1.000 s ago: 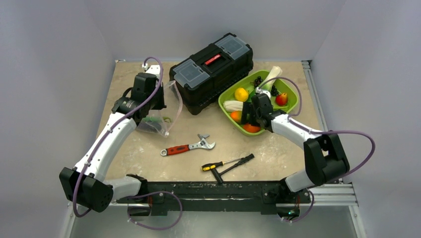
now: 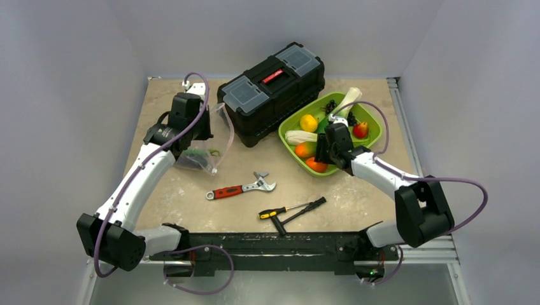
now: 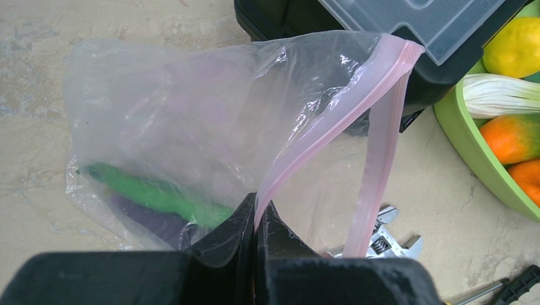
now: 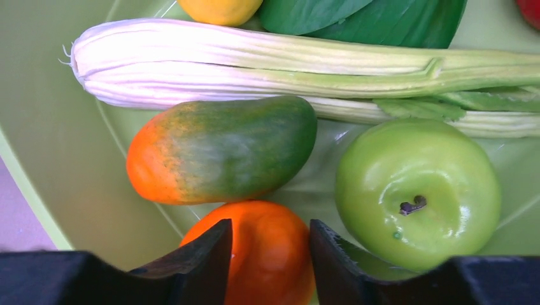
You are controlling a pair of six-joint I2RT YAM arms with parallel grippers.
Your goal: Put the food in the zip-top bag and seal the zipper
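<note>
My left gripper is shut on the pink zipper edge of the clear bag (image 3: 172, 101), which stands open and holds a green vegetable (image 3: 146, 190) and a dark one. My right gripper is part open low in the green bowl (image 2: 288, 127), its fingers over an orange fruit (image 4: 261, 254); whether they touch it I cannot tell. Beside it are a mango (image 4: 216, 149), a green apple (image 4: 417, 190), celery (image 4: 286, 70) and a yellow fruit (image 4: 216, 7). A red pear (image 2: 360, 130) and dark grapes lie farther back.
A black toolbox (image 2: 267, 89) stands behind, between bag and bowl. An adjustable wrench (image 2: 235, 189), a screwdriver (image 2: 274, 212) and another tool lie at the front middle. The table's right front is clear apart from the right arm.
My right gripper has shifted slightly toward the front of the bowl, with its arm moving too. The left arm and the bag are unchanged.
</note>
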